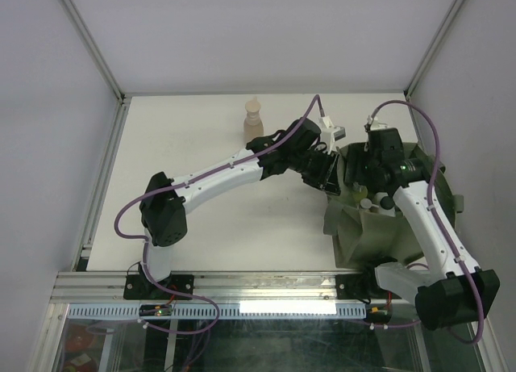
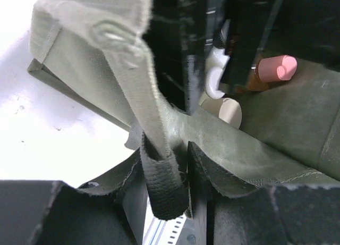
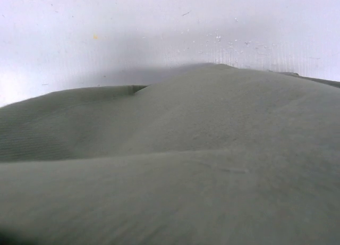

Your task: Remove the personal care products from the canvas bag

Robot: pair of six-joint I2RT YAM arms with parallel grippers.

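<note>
The grey-green canvas bag (image 1: 371,236) stands open at the right of the table. Pinched in my left gripper is a folded strip of its rim (image 2: 169,200). My right gripper (image 1: 355,169) reaches down inside the bag; in the left wrist view its dark fingers (image 2: 178,53) stand apart above the products. Among these are a pink-capped amber bottle (image 2: 277,68), a beige-capped one (image 2: 228,112) and a white cap (image 2: 214,81). Only canvas (image 3: 175,133) and the white table fill the right wrist view, which hides the right fingers. One pale peach bottle (image 1: 253,122) stands on the table.
The white table (image 1: 193,126) is bare to the left of the bag, apart from the pale bottle at the back. My left arm (image 1: 222,177) spans its middle. A grey wall (image 1: 484,138) rises close to the right of the bag.
</note>
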